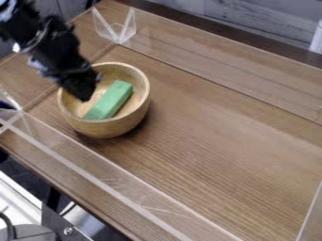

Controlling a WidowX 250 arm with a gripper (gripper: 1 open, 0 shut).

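A round wooden bowl (136,113) stands on the left part of the wooden table, holding a green oblong block (108,101). My gripper (78,91) hangs at the bowl's left rim, blurred, its tip dark; whether anything is between its fingers is too unclear to see, but it looks shut.
The wooden table (233,141) is clear to the right and front of the bowl. Clear plastic strips or edging run along the table's left and right sides. A grey wall or edge shows at the top right.
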